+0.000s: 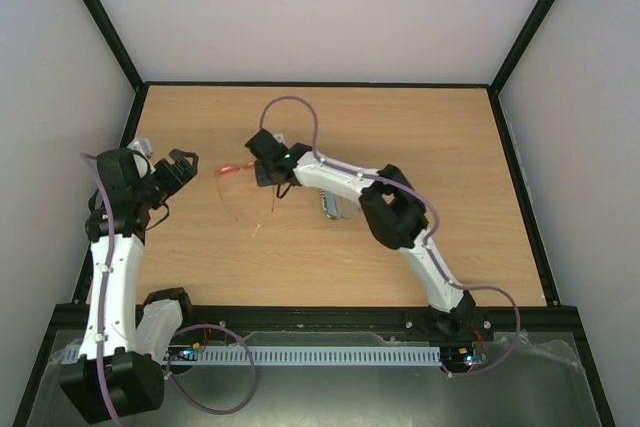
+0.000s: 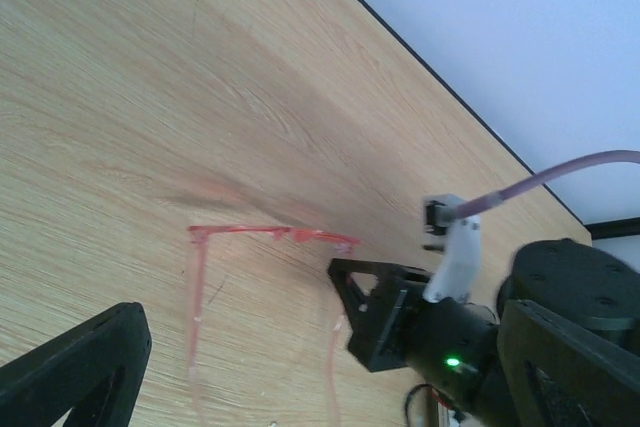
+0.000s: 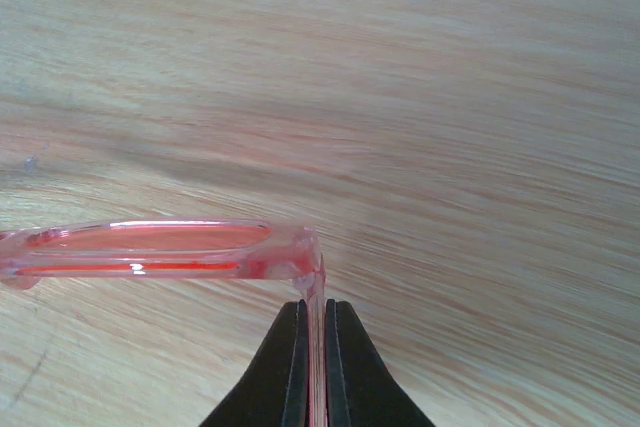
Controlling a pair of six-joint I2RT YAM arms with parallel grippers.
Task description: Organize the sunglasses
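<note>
Pink see-through sunglasses hang at my right gripper, blurred in the left wrist view, their temples spread. In the right wrist view its black fingers pinch one temple just below the hinge, and the lens front stretches left. My left gripper has its fingers wide apart at the bottom of its view, nothing between them. From above, that left gripper stays at the table's left side, clear of the sunglasses.
An open glasses case with a grey-blue cloth in it lies near the table's middle, partly behind the right arm. The wooden table is bare on the right and at the front.
</note>
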